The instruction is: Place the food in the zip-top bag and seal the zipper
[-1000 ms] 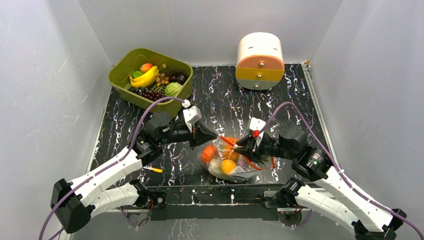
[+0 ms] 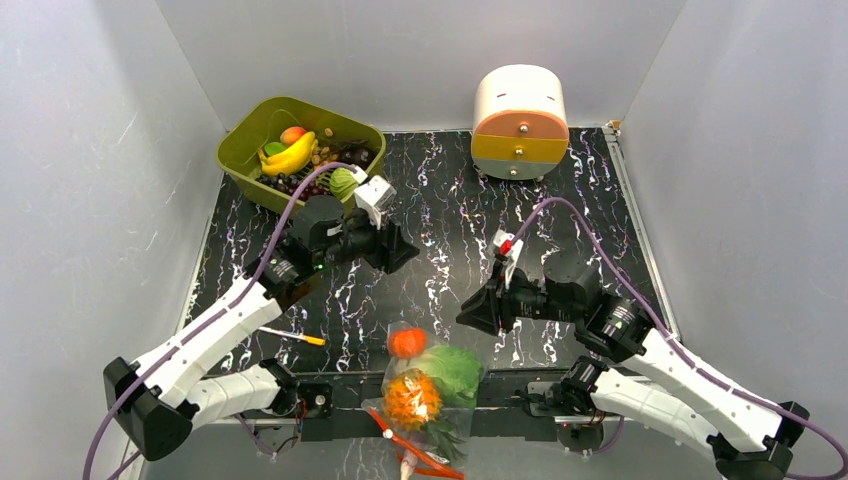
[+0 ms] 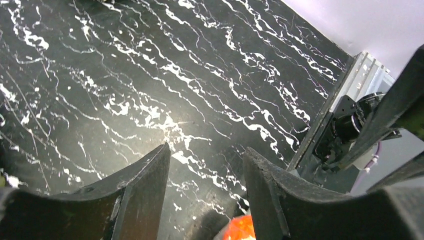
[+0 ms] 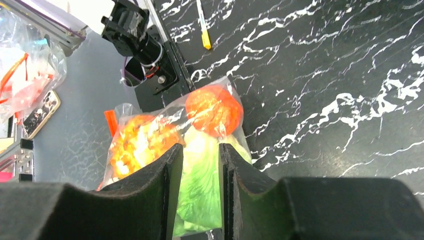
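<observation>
The clear zip top bag reaches past the table's front edge, with an orange-red strip at its lower end. Through the plastic show a tomato-red item, an orange bumpy one and a green leafy one. A pale item shows by the strip; whether it is inside is unclear. My left gripper hangs open over the table, well behind the bag, its fingers apart. To the bag's upper right is my right gripper, partly open. Its fingers have the bag in sight beyond them, unheld.
A green basket with fruit and vegetables stands at the back left. The small drawer cabinet is at the back. A yellow-handled tool lies front left. Mid-table is bare.
The bag has moved from the table's middle front to beyond the front edge and turned. Both grippers, earlier beside or on it, are now clear of it and farther open.
</observation>
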